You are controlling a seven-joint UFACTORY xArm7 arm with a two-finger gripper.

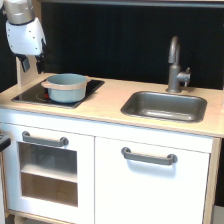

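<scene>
My gripper (32, 66) hangs from the white hand at the upper left, above and to the left of the pot. Its two dark fingers stand apart, and the pale wood panel shows between them, with nothing held. A grey-blue pot (67, 89) with pale handles rests on the black cooktop (38, 95) at the left of the counter. Clear space separates the fingers from the pot.
A metal sink (165, 105) is set into the wooden counter (105, 106), with a dark faucet (176, 68) behind it. Below are a shelf door (48, 139) and a white cabinet door (150, 185), both with dark handles. A dark wall stands behind.
</scene>
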